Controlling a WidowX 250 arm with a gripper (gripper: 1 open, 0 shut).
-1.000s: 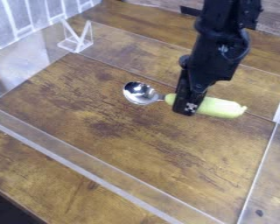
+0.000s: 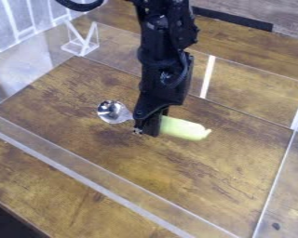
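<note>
My black gripper (image 2: 146, 125) is low over the wooden surface near the middle of the view, shut on a spoon with a pale yellow-green handle (image 2: 182, 128). The spoon's shiny metal bowl (image 2: 111, 111) sticks out to the left of the fingers and the handle to the right. Part of the spoon is hidden behind the fingers.
Clear plastic walls (image 2: 277, 191) border the wooden work area (image 2: 101, 163). A clear plastic stand (image 2: 82, 39) is at the upper left. The wood around the gripper is bare.
My gripper has moved left and slightly toward the bottom of the view, and the spoon has moved left along with it.
</note>
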